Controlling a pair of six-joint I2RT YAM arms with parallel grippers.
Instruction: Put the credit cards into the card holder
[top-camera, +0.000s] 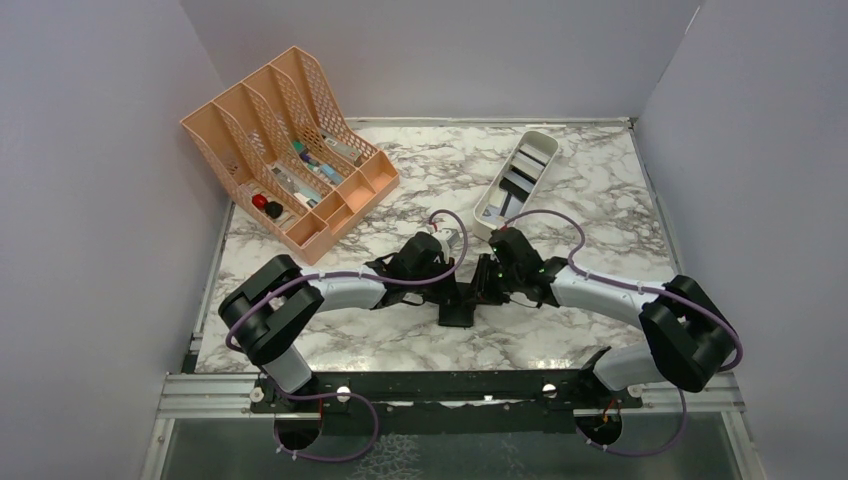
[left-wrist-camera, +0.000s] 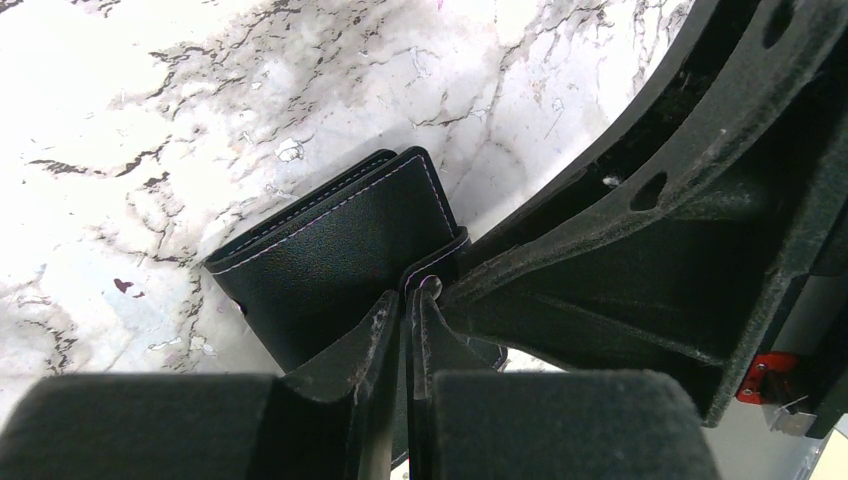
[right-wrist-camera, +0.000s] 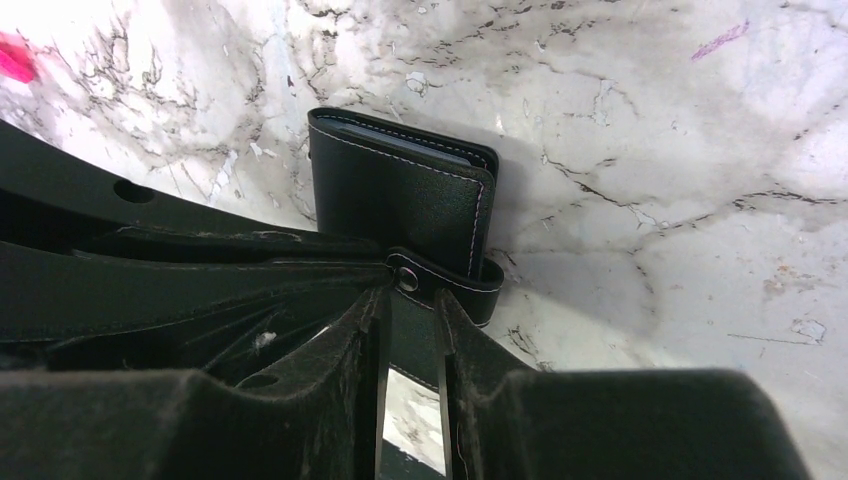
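The black card holder (top-camera: 457, 315) lies folded on the marble table between both grippers. In the right wrist view, a bluish-grey edge (right-wrist-camera: 400, 142) shows between its leather layers. A strap (right-wrist-camera: 460, 292) with a round metal snap crosses its side. My left gripper is closed to a narrow gap at the strap's end, seemingly pinching it; the exact grip is partly hidden. Close by, my right gripper has its fingers part open, over the strap near the snap. No loose credit card can be made out on the table.
A long white tray (top-camera: 548, 138) with grey and black flat items stands behind the right gripper. An orange slotted organizer (top-camera: 345, 215) holding small items is at the back left. Both arms crowd the centre; bare marble (top-camera: 400, 345) lies in front.
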